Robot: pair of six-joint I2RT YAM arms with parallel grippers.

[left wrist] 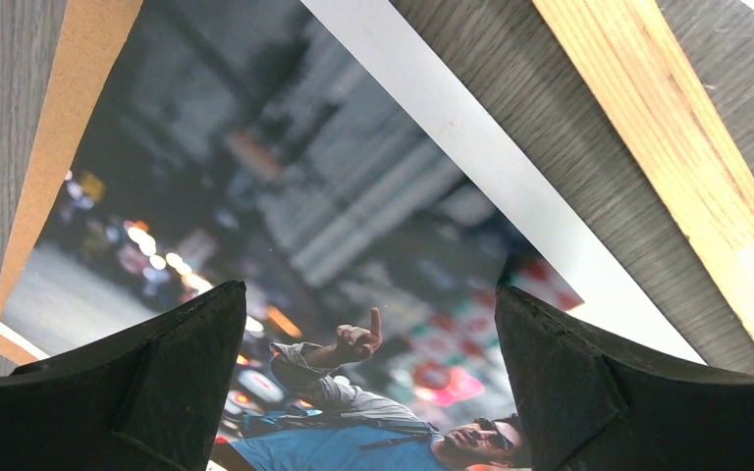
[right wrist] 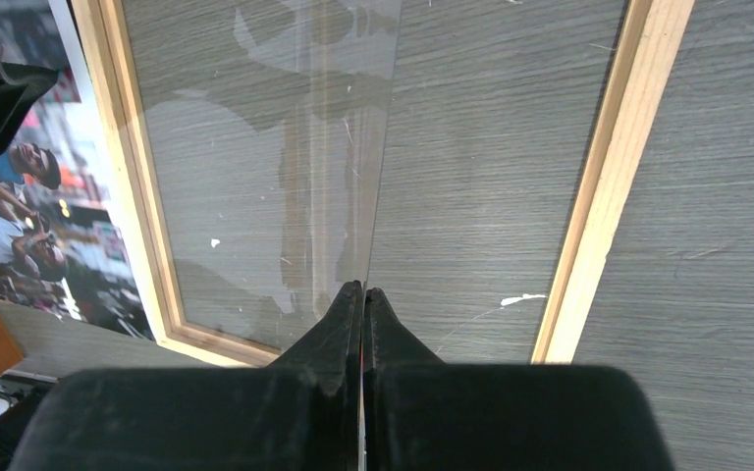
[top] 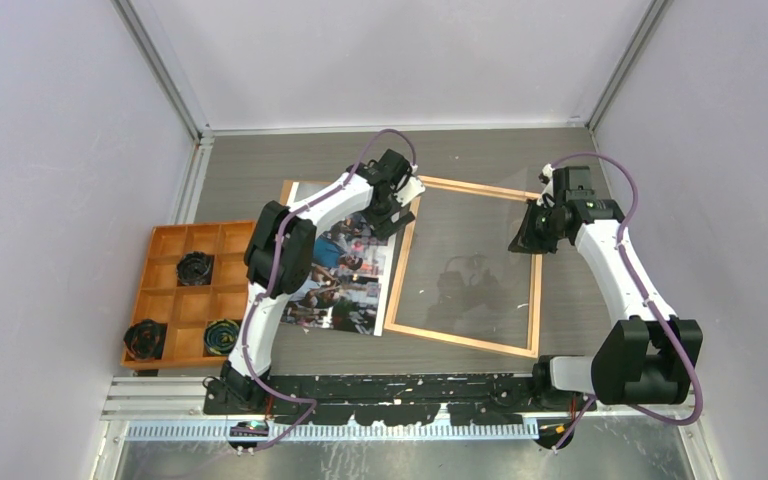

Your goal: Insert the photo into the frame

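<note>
The photo [top: 335, 275] lies face up on a brown backing board [left wrist: 74, 108], left of the empty wooden frame [top: 395, 270]. My left gripper [top: 392, 222] is over the photo's upper right part; in the left wrist view its fingers [left wrist: 172, 363] stand wide apart with nothing held. My right gripper is shut at the frame's right side. A clear sheet [right wrist: 245, 167] shows inside the frame, mirroring the wood. Its edge runs down to the right fingertips, which pinch it; the sheet looks tilted up there.
An orange compartment tray [top: 160, 240] with dark coiled items stands at the left. Bare tabletop [top: 460, 150] shows behind the frame and to its right. A narrow strip of table separates photo and frame.
</note>
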